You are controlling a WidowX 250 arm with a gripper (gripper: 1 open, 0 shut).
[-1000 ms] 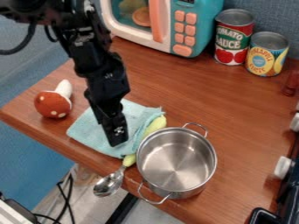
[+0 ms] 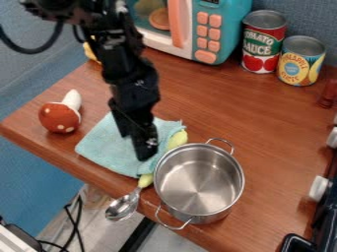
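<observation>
My black gripper (image 2: 142,143) points down over a folded light-blue cloth (image 2: 105,148), its tips at or just above the cloth; whether its fingers are apart or closed is hard to tell. A steel pot (image 2: 198,182) stands right of the cloth. A yellow-green object (image 2: 148,179), partly hidden, lies between cloth and pot, and a metal spoon (image 2: 124,205) rests at the table's front edge.
A red-and-white toy (image 2: 59,116) sits on the left. A toy microwave (image 2: 198,30), a tomato can (image 2: 262,44) and a yellow can (image 2: 301,61) stand at the back. The middle-right wood surface is clear.
My gripper has shifted slightly to the right over the cloth. The pot, spoon and other objects look unmoved.
</observation>
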